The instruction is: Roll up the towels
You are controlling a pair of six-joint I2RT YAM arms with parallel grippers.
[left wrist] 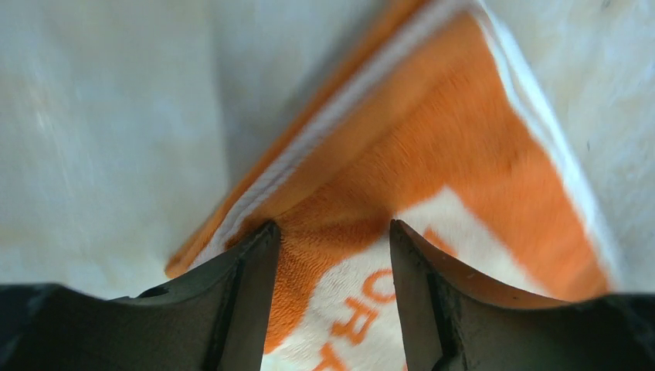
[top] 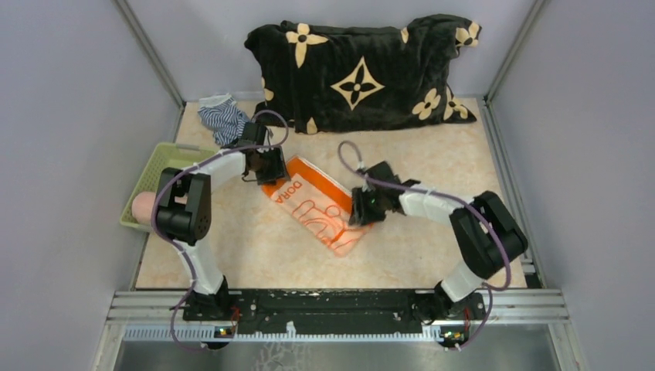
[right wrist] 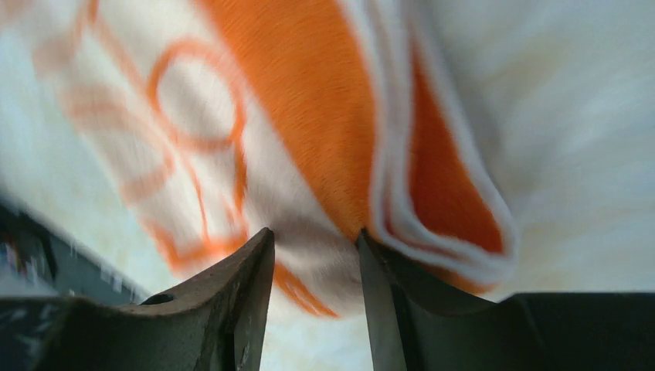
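The orange and white towel (top: 305, 205), lettered DORA, lies folded and slanted across the middle of the table. Over its upper left end is my left gripper (top: 272, 178). In the left wrist view a gap shows between the left fingers, with the towel's orange folded end (left wrist: 340, 193) beneath them. At the towel's lower right end, my right gripper (top: 359, 219) stands open. Its fingers (right wrist: 375, 270) are apart over the towel's pale face, one touching or close to the white-edged fold (right wrist: 394, 154); the exact contact is blurred.
A green basket (top: 160, 165) holding a rolled pink item (top: 144, 207) stands at the left. A striped cloth (top: 222, 120) lies behind it. The dark patterned cushion (top: 332, 85) lines the back. Bare table shows in front and at right.
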